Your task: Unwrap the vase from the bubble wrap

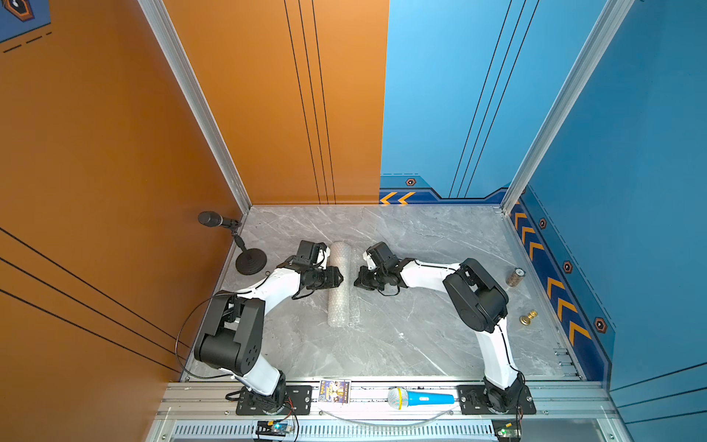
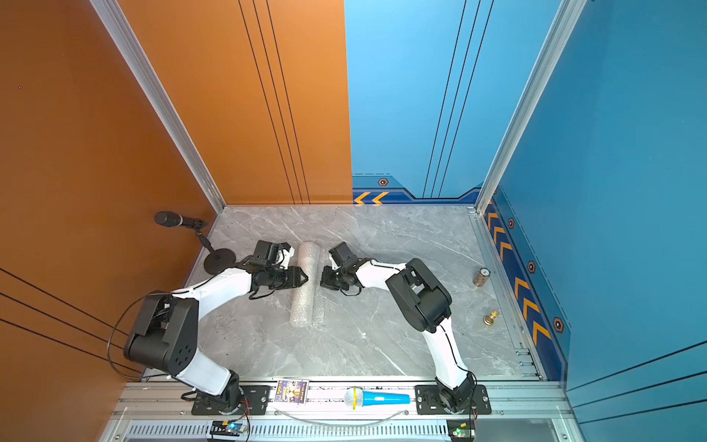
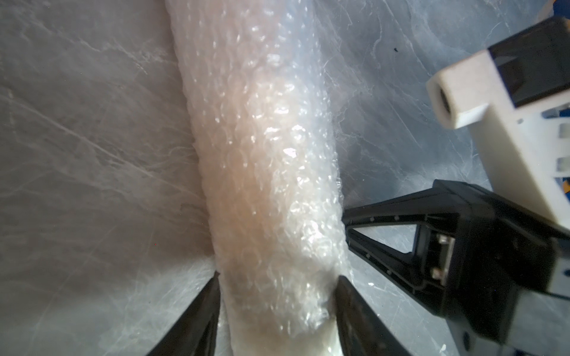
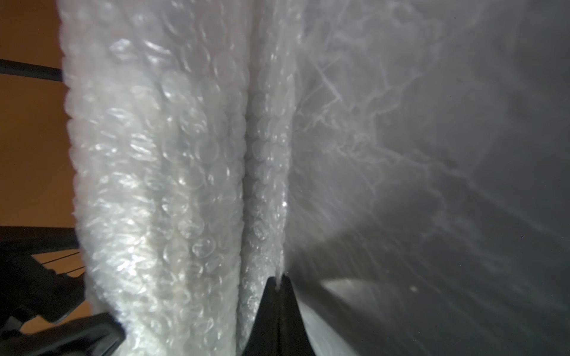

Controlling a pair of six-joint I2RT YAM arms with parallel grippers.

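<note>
The bubble-wrapped roll (image 1: 338, 305) lies lengthwise front to back on the grey table, left of centre. No bare part of the vase shows. My left gripper's fingers (image 3: 199, 317) straddle the roll (image 3: 270, 178), one on each side, and press against it. On the roll's right side a loose flap of wrap (image 4: 270, 148) lies along the table. My right gripper is shut at the flap's outer edge, its fingertips together with the thin edge pinched between them. From above, the left gripper (image 2: 300, 277) and right gripper (image 2: 324, 279) face each other across the roll.
A black microphone on a round base (image 1: 251, 261) stands at the back left. At the far right are a small can (image 1: 515, 277) and a gold chess piece (image 1: 528, 317). Table to the right of the flap is clear, and so is the front.
</note>
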